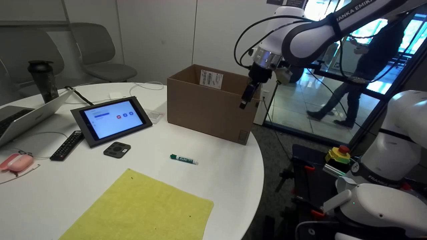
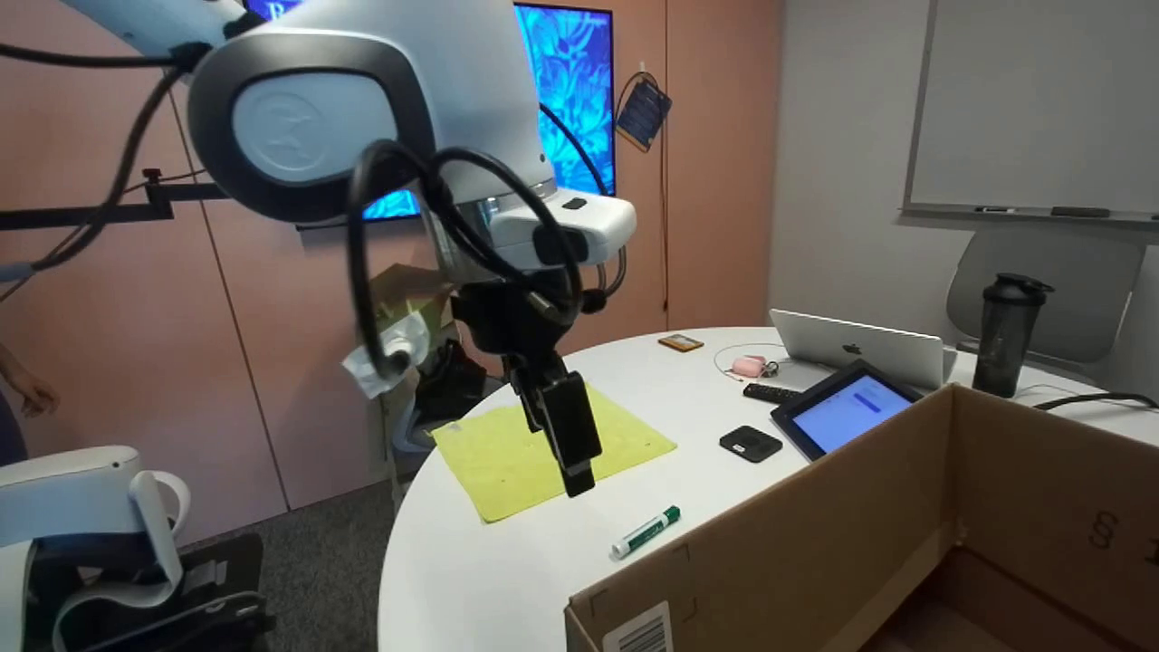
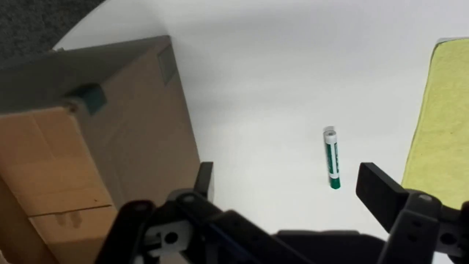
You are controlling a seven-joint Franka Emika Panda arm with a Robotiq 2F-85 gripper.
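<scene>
A green and white marker (image 1: 184, 159) lies on the white table between the cardboard box (image 1: 208, 112) and a yellow cloth (image 1: 148, 204). My gripper (image 1: 243, 105) is in the air by the box's right end in exterior view 1. In the wrist view the gripper is open with its fingers wide apart and nothing held; the marker (image 3: 332, 158) shows beyond them on the table, nearer the right finger. The box (image 3: 140, 118) fills the left side there, and the cloth (image 3: 444, 127) lies at the right. Most of the box's floor is hidden.
A tablet on a stand (image 1: 112, 120), a black remote (image 1: 67, 145), a small black device (image 1: 116, 149), a laptop (image 1: 36, 112), a dark bottle (image 1: 43, 82) and a pink case (image 1: 20, 162) occupy the table's far left. Bare table surrounds the marker.
</scene>
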